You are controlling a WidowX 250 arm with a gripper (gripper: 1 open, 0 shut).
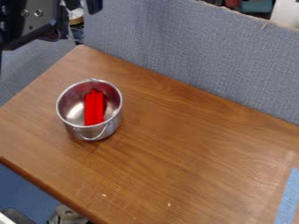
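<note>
A silver metal pot point(111, 122) with a thin wire handle stands on the left part of the wooden table. Inside it rests a red elongated object point(93, 108). The dark robot arm point(26, 19) reaches in at the top left, above and behind the pot and apart from it. Its fingertips cannot be made out clearly against the dark body, so the state of the gripper is unclear.
The middle and right of the table are bare. A grey padded wall point(193, 57) runs along the back. A blue strip point(286, 192) lies at the right edge.
</note>
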